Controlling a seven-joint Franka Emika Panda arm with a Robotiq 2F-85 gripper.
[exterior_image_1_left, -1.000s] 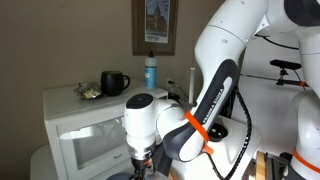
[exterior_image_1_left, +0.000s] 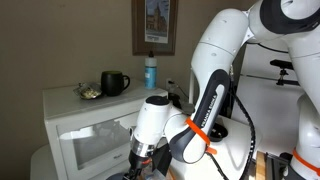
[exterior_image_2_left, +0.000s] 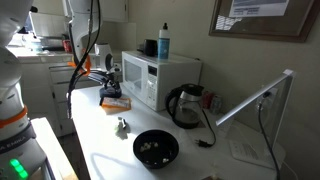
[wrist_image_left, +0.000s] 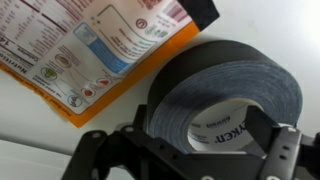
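Observation:
A roll of dark tape (wrist_image_left: 180, 85) lies flat right below my gripper in the wrist view, its white core printed with a brand name. My gripper is open, its dark fingers (wrist_image_left: 265, 128) spread at the lower edge of that view, over the roll's ring. Beside the roll is a flat orange-edged packet (wrist_image_left: 95, 45) with printed labels, close against it at the upper left. In exterior view 2 the gripper (exterior_image_2_left: 108, 92) is low over the counter near the orange packet (exterior_image_2_left: 116, 103); the roll is hard to make out there.
A white microwave (exterior_image_2_left: 160, 80) stands beside the arm, bearing a blue bottle (exterior_image_2_left: 164, 42) and a dark mug (exterior_image_2_left: 150, 47). A glass electric kettle (exterior_image_2_left: 186, 105) and a black bowl (exterior_image_2_left: 156, 150) sit farther along the counter. A small object (exterior_image_2_left: 121, 125) lies between bowl and packet.
The arm's wrist has turned and shifted slightly to the right in exterior view 1, tilting over more. Objects on top of the microwave are unchanged.

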